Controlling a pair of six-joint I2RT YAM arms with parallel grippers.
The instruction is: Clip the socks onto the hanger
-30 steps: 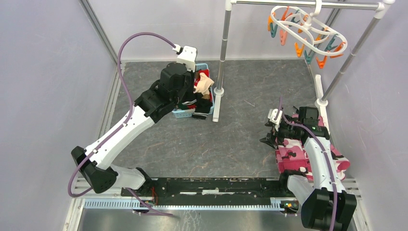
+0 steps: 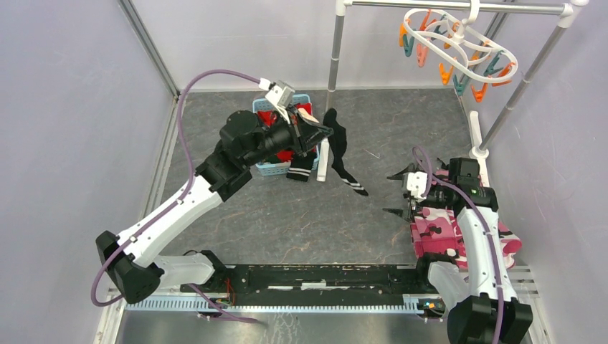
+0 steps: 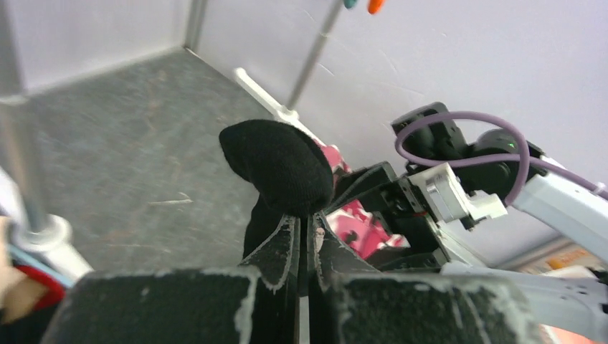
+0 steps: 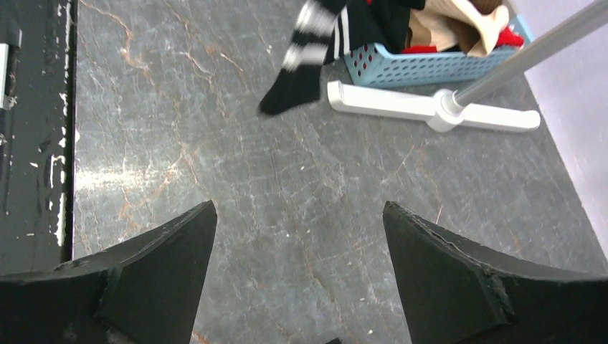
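Note:
A black sock (image 2: pixel 337 145) with white stripes at its lower end dangles in the air just right of the basket. My left gripper (image 2: pixel 328 132) is shut on it, and in the left wrist view the sock (image 3: pixel 287 165) bulges up past the fingertips. Far to the right, my right gripper (image 2: pixel 394 193) stands with its fingers (image 4: pixel 161 258) spread wide, only bare floor between them. The white oval hanger (image 2: pixel 459 43) hangs from the rail at upper right, with several orange, teal and pink clips (image 2: pixel 446 74) around its ring.
A light blue basket (image 2: pixel 269 169) holds more socks and cloth, one striped black piece (image 2: pixel 302 165) over its edge. Beside it stands a rack post with a white foot (image 2: pixel 323 163). Pink patterned fabric (image 2: pixel 439 233) lies under the right arm. The middle floor is clear.
My left gripper has risen out of the basket and swung right, carrying a black sock. The right gripper has turned slightly and its fingers have spread apart.

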